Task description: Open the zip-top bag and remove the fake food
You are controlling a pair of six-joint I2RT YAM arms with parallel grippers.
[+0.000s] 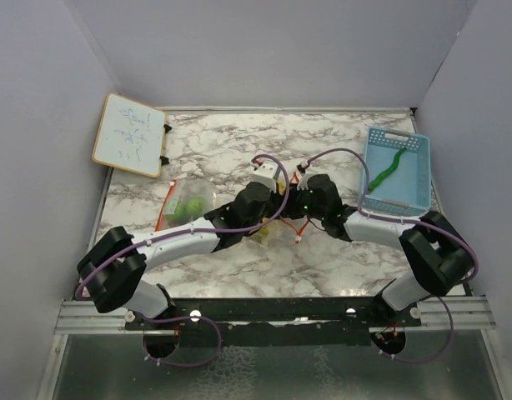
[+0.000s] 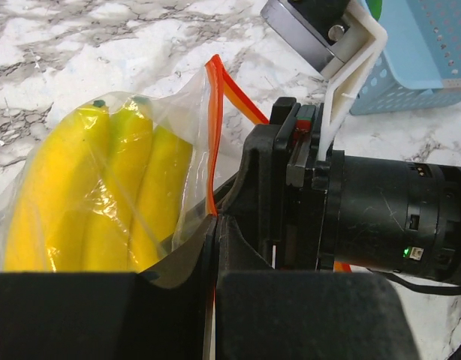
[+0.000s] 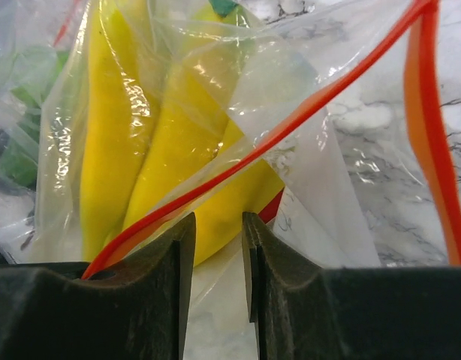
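The clear zip bag [image 2: 187,184] with its orange-red zip strip [image 2: 214,124] lies mid-table, its mouth spread apart on the right side. Inside are yellow toy bananas [image 2: 114,187], partly hidden by the gripper in the left wrist view and close up in the right wrist view [image 3: 189,124]. My left gripper is shut on the zip edge of the bag. My right gripper reaches in at the mouth, its fingers part open, with bananas just beyond the tips and nothing clearly between them. In the top view both grippers nearly touch and hide much of the bag.
A blue basket [image 1: 371,158] holding a long green toy [image 1: 386,173] stands at the right. Another zip bag [image 1: 188,202] with green items lies at left, and a whiteboard [image 1: 131,133] is back left. The back middle of the table is bare.
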